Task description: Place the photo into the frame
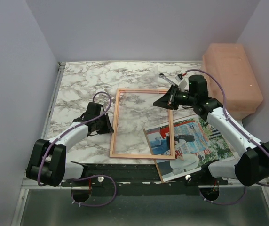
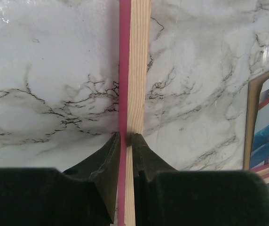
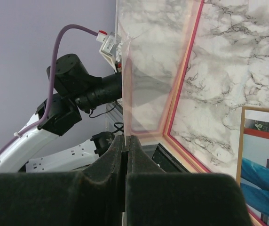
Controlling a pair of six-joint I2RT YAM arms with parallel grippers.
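Observation:
The light wooden frame (image 1: 113,136) lies flat, with bare marble showing inside much of it. Its right bar crosses the photo (image 1: 193,146), which reaches well out to the right. A clear sheet (image 3: 146,42) hangs from my right gripper, pinched between the shut fingers above the frame's upper right. My left gripper is at the frame's left bar (image 2: 138,70), pink along one side, with a finger close on either side of it. Whether those fingers press on the bar cannot be told.
A tan box (image 1: 233,75) stands at the back right against the wall. The marble table (image 1: 78,80) is bare at the back left. Near the front edge runs a dark strip (image 1: 120,173).

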